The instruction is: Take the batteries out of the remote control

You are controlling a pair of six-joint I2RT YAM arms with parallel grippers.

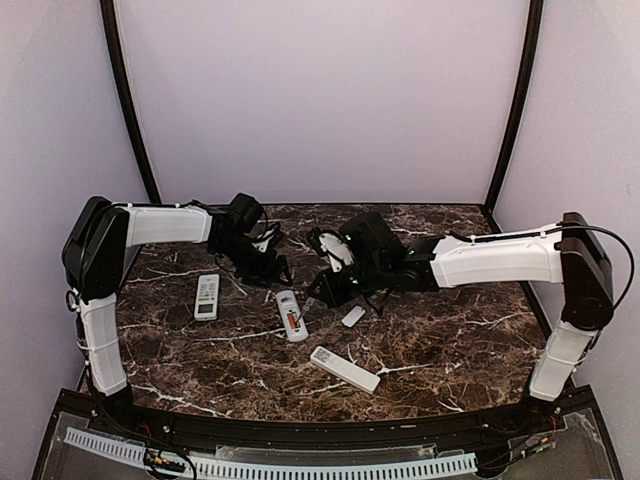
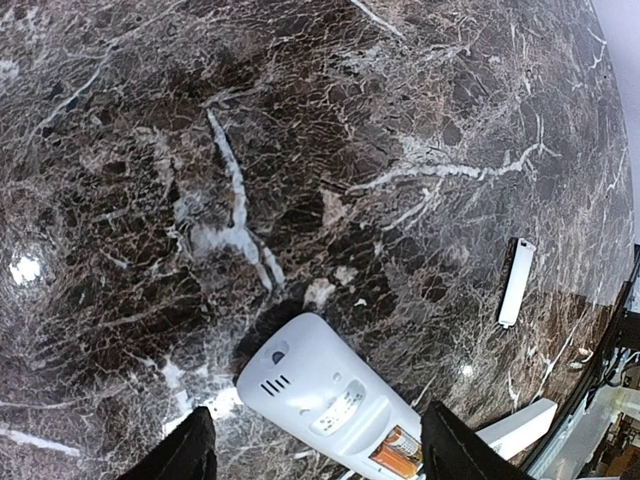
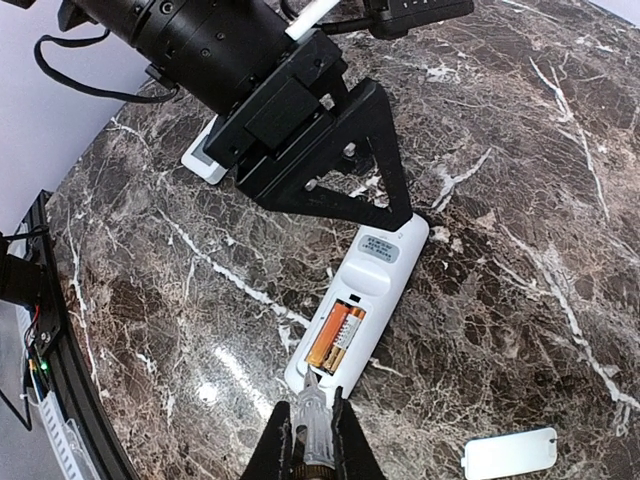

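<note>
A white remote control [image 1: 291, 316] lies back-up near the middle of the table, its battery bay uncovered. Two batteries [image 3: 335, 335] sit in the bay, seen in the right wrist view. My left gripper is open above the remote's far end, its fingers [image 2: 190, 450] standing apart on either side of it in the left wrist view. My right gripper is shut on a thin translucent pry tool [image 3: 316, 432]. The tool's tip appears at the near end of the batteries; whether it touches them I cannot tell.
The loose battery cover [image 1: 353, 316] lies right of the remote. Another white remote [image 1: 206, 297] rests at the left, and a long white remote [image 1: 345, 369] lies in front. Bare marble table [image 1: 440, 350] spreads on the right.
</note>
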